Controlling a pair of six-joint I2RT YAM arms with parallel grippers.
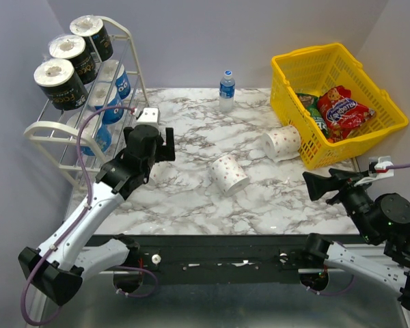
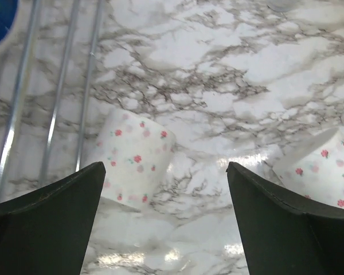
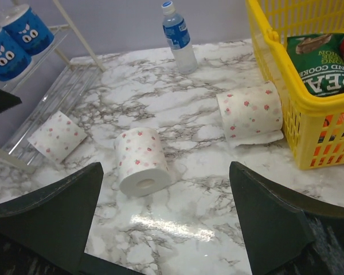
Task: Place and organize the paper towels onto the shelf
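A white wire shelf [image 1: 46, 128] holds black rolls [image 1: 61, 87] on top and blue rolls [image 3: 31, 34] below. My left gripper [image 1: 149, 147] hangs open over a flowered paper-towel roll [image 2: 132, 160] lying by the shelf's right side. A second flowered roll [image 1: 229, 174] lies at mid-table, and a third [image 3: 249, 114] lies against the basket. My right gripper [image 1: 321, 184] stands open at the table's right, empty, with the rolls ahead of it.
A yellow basket [image 1: 290, 68] with snack bags fills the back right. A water bottle [image 1: 227, 92] stands at the back. The middle front of the marble table [image 1: 184, 116] is clear.
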